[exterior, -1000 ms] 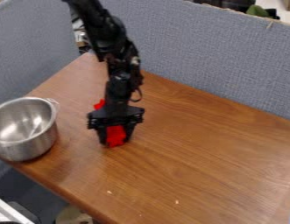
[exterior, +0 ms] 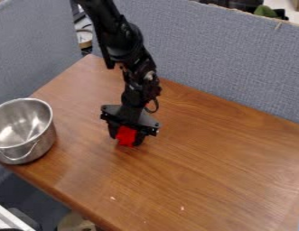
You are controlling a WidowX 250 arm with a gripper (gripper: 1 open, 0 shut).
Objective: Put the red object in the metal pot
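My black gripper (exterior: 127,138) points down over the wooden table, left of its middle. Between its dark fingers a small red object (exterior: 126,136) shows in part; the fingers and gripper body cover the rest of it. Whether they press on it or only stand around it cannot be told from this view, nor can any gap beneath it. The metal pot (exterior: 45,140), silver and round, stands at the table's left edge, apart from the gripper, with its opening in view.
Bare wood (exterior: 224,158) stretches to the right and front of the gripper. Grey panels (exterior: 230,59) border the table at the back and left. Some white and dark gear (exterior: 9,219) lies beyond the front left edge.
Over the last second the gripper has shifted slightly right, away from the pot, and turned a little. The red patch between its fingers has shifted right too. The pot has moved slightly left and turned.
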